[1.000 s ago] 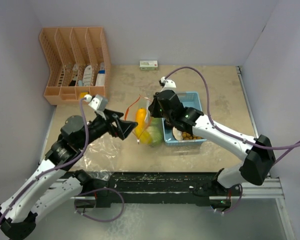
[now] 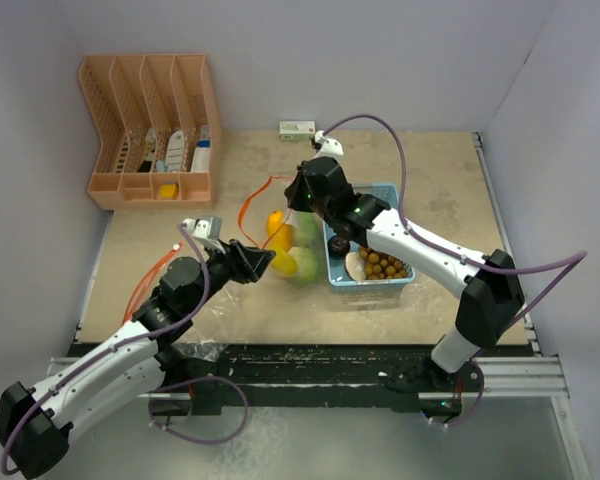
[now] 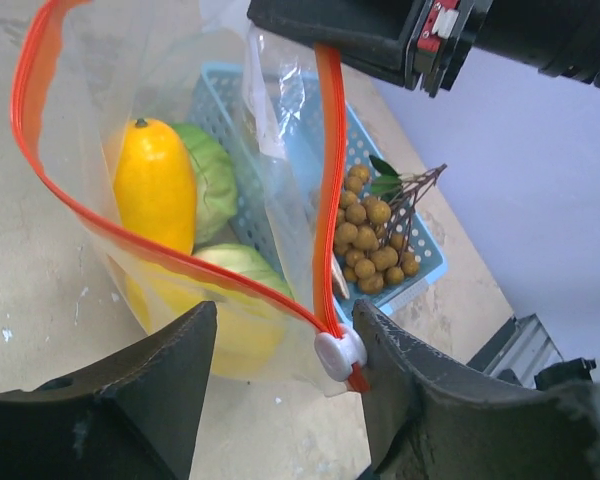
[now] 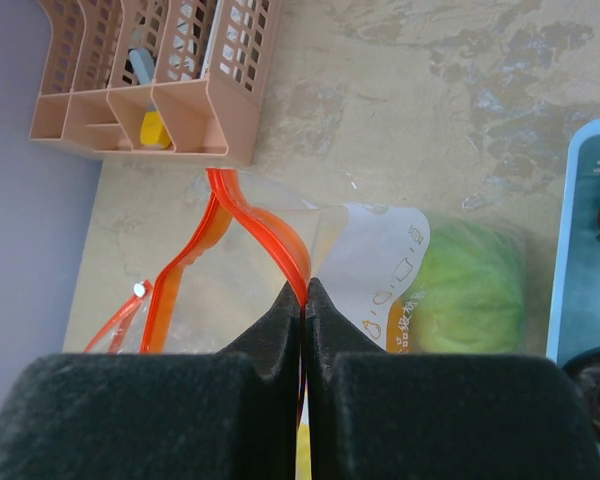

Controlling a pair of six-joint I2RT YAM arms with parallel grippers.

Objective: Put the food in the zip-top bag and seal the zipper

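Observation:
The clear zip bag stands with its orange rim (image 3: 160,250) spread open. Inside lie a yellow food piece (image 3: 158,185) and green food (image 2: 302,263). At the rim's near corner, a white slider (image 3: 338,353) sits between the fingers of my left gripper, close against the right-hand finger (image 3: 385,365). Those fingers are part open, with a gap on the slider's other side. My right gripper is shut on the rim's far end, the orange strip pinched thinly between its fingertips. The top view shows this gripper (image 2: 292,195) above the bag's back.
A blue basket (image 2: 370,286) with brown round fruit (image 3: 370,235) stands right of the bag. The tan organizer (image 2: 150,190) occupies the back left. Another orange strip (image 2: 150,280) lies at the left, partly behind my left arm. Bare table shows in front.
My left gripper has come down and reached the bag's near corner. My right gripper has shifted slightly left and back with the rim. The orange strip at the left has come into sight.

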